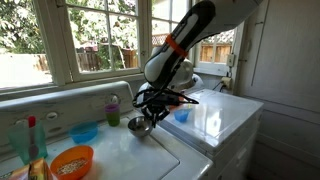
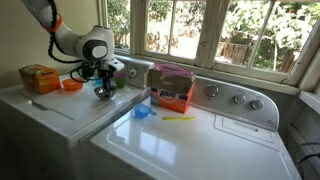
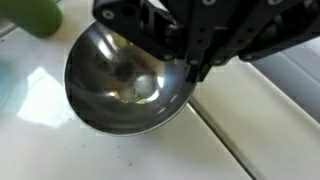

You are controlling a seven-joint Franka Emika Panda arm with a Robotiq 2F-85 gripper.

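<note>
A shiny metal bowl (image 1: 140, 127) is at my gripper (image 1: 151, 121) over the white appliance top. In the wrist view the fingertips (image 3: 193, 73) are shut at the rim of the bowl (image 3: 115, 85), which shows its hollow grey inside. Small orange and yellow spots show at its bottom; whether they are contents or reflections I cannot tell. From the second exterior view the bowl (image 2: 104, 92) is partly covered by the dark fingers. Its gap from the surface below is hard to judge.
An orange bowl (image 1: 72, 162) and a blue bowl (image 1: 84, 132) stand left of the gripper. Behind is a green-and-purple cup (image 1: 112, 115). On the neighbouring machine are an orange box (image 2: 171, 88), a blue scoop (image 2: 142, 111) and a yellow stick (image 2: 178, 119); its front is clear.
</note>
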